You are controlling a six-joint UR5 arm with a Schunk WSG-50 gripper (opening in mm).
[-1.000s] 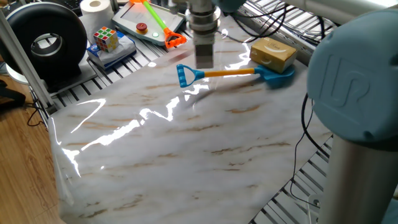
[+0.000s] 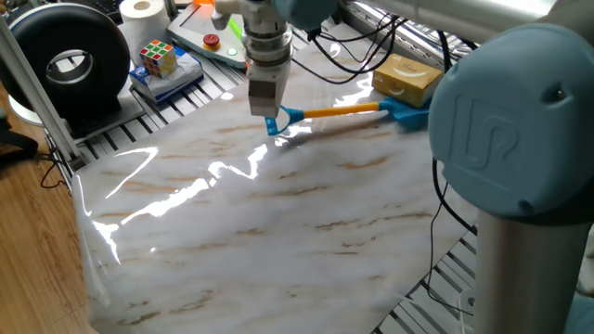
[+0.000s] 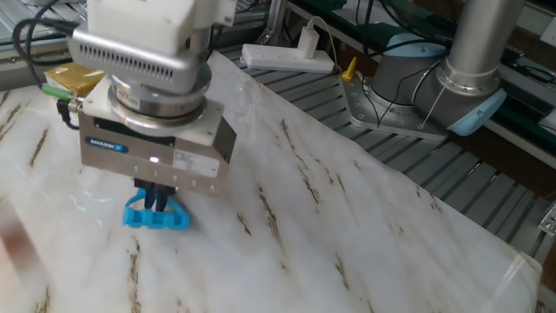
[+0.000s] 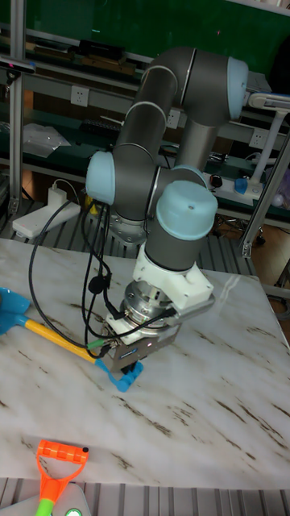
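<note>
A toy shovel with a yellow shaft [image 2: 343, 110], a blue scoop [image 2: 401, 113] and a blue D-shaped handle [image 3: 156, 219] lies on the marble-patterned sheet. My gripper [image 3: 156, 207] is down at that handle, its two dark fingers close together within the handle's outline in exterior view 2. Whether they pinch any part of the handle cannot be made out. The gripper's body covers part of the handle in exterior view 1. From the opposite side, exterior view 3 shows the handle [image 4: 127, 376] just under the gripper body, the shaft running off to the left.
A cardboard box [image 2: 406, 80] sits beside the scoop. Along the far edge are a Rubik's cube [image 2: 158, 57] on a blue-white box and a grey pad with a red button [image 2: 212, 42]. An orange-handled toy [image 4: 62, 460] lies near that edge. Most of the sheet is bare.
My gripper has come across to the left and down in exterior view 1, from above the shaft to the blue handle.
</note>
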